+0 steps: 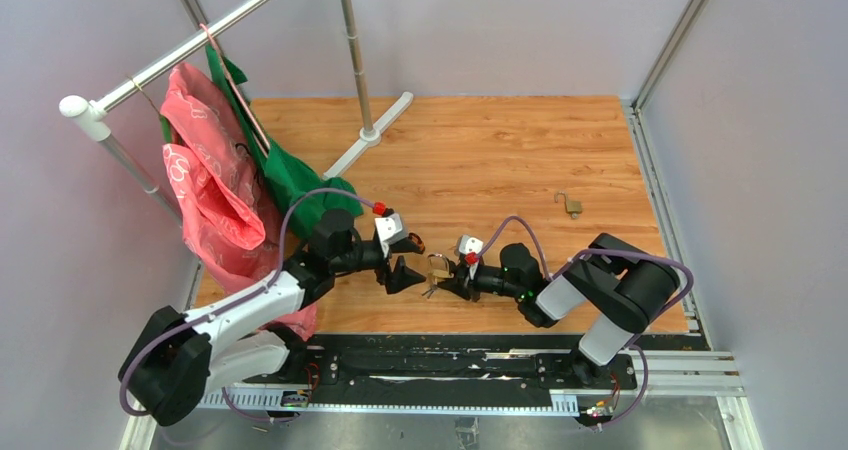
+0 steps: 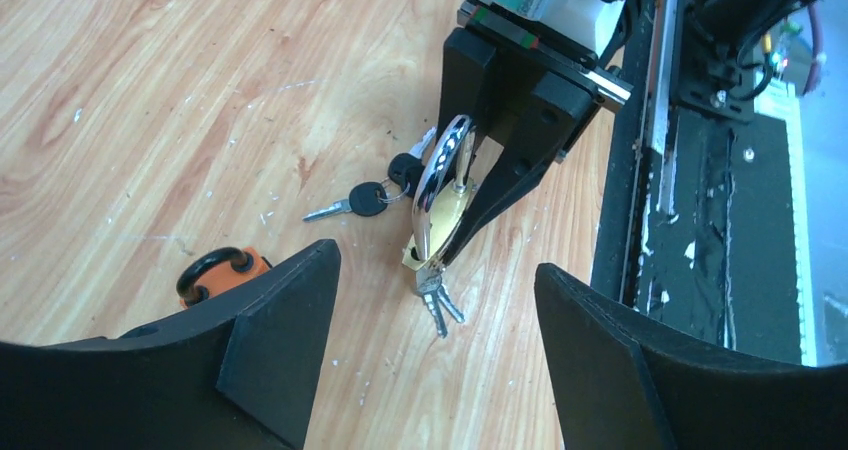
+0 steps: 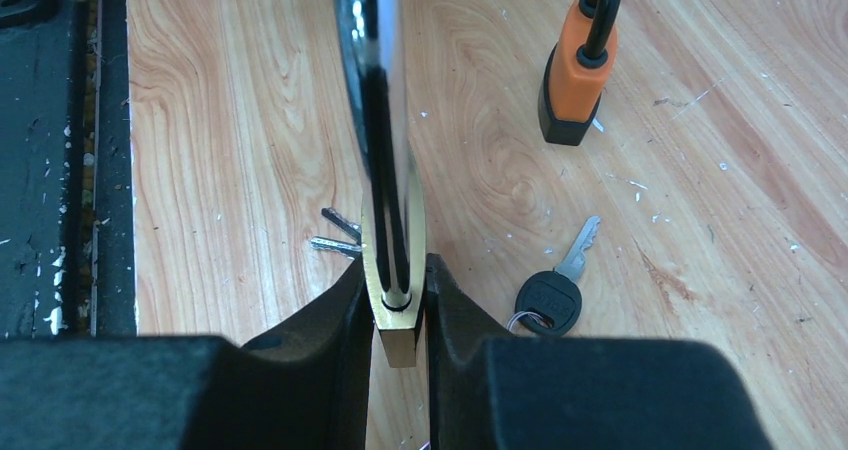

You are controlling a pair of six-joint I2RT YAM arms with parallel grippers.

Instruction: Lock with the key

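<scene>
A brass padlock (image 3: 393, 345) with a shiny steel shackle (image 2: 437, 185) is clamped in my right gripper, which is shut on the lock's body. Small keys (image 2: 436, 302) hang at the lock's lower end. To the left of it, my left gripper stands open with nothing between its fingers, apart from the lock. Whether the shackle is fully seated cannot be told. On the table behind the lock lie black-headed keys (image 2: 368, 199) on a ring. Beyond my left gripper's finger sits an orange and black padlock (image 3: 582, 65).
Another brass padlock (image 1: 573, 207) lies open at the table's right side. A rack with pink cloth (image 1: 215, 180) and green cloth (image 1: 290, 175) stands at the left, close to my left arm. The wooden table's far middle (image 1: 490, 155) is bare.
</scene>
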